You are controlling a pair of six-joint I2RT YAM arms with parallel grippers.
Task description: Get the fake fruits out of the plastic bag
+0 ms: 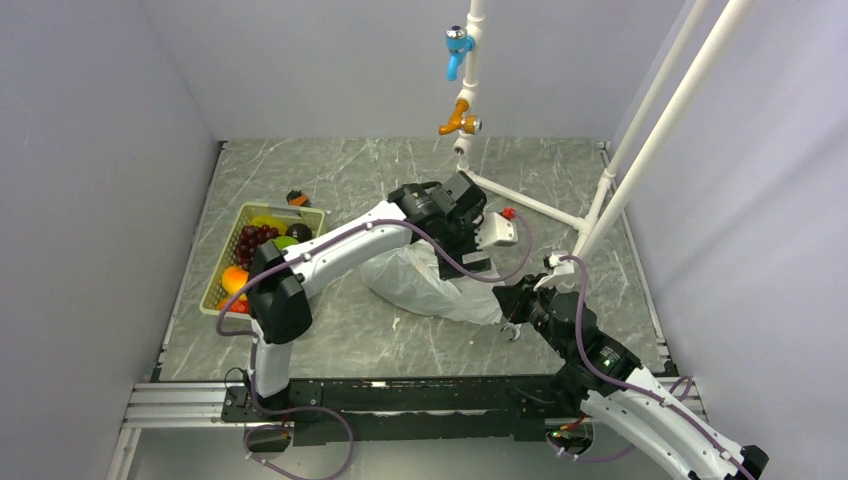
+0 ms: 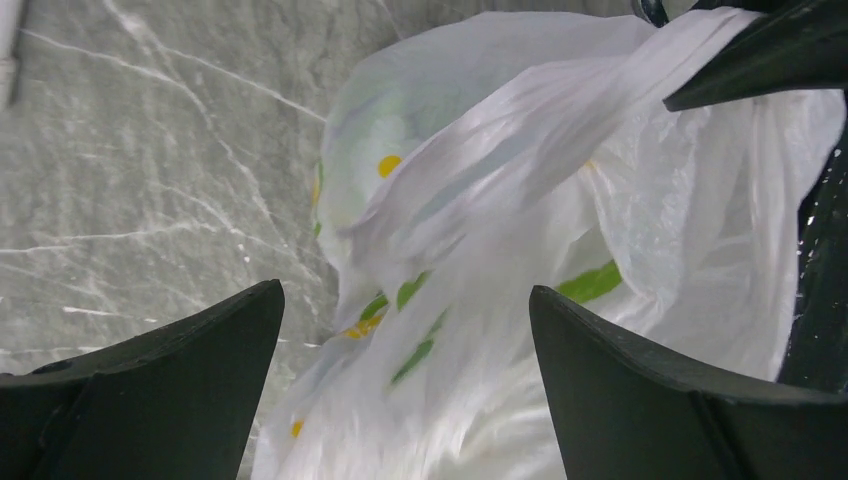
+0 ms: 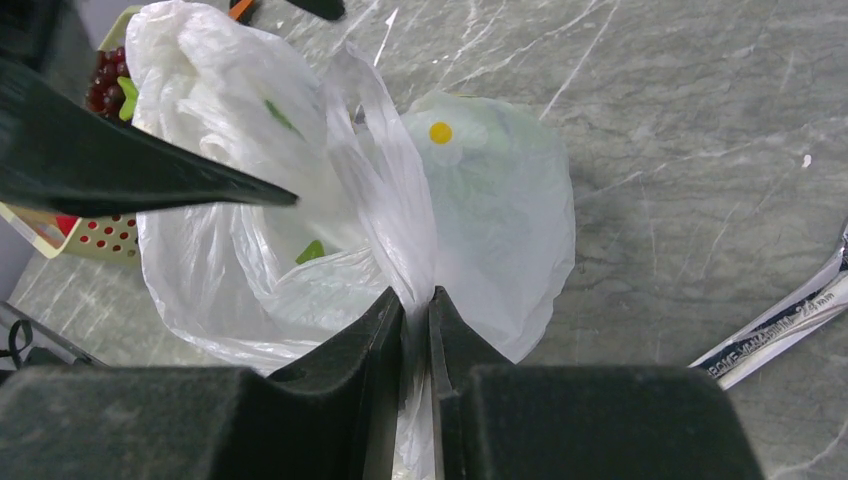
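The white plastic bag [image 1: 420,290] lies crumpled mid-table; yellow and green patches show on it in both wrist views. My left gripper is open over the bag [image 2: 450,300], in the top view [image 1: 468,262] above its upper part. My right gripper is shut on a twisted strand of the bag [image 3: 385,190]; from above it [image 1: 505,298] is at the bag's right end. The left gripper's dark fingers [image 3: 200,180] reach in over the bag in the right wrist view.
A basket [image 1: 210,295] of fake fruits stands at left, a small orange object [image 1: 297,198] behind it. White pipes [image 1: 530,202] with taps occupy the back and right, a small red item [image 1: 508,213] near them. A wrench [image 1: 510,332] lies below the right gripper.
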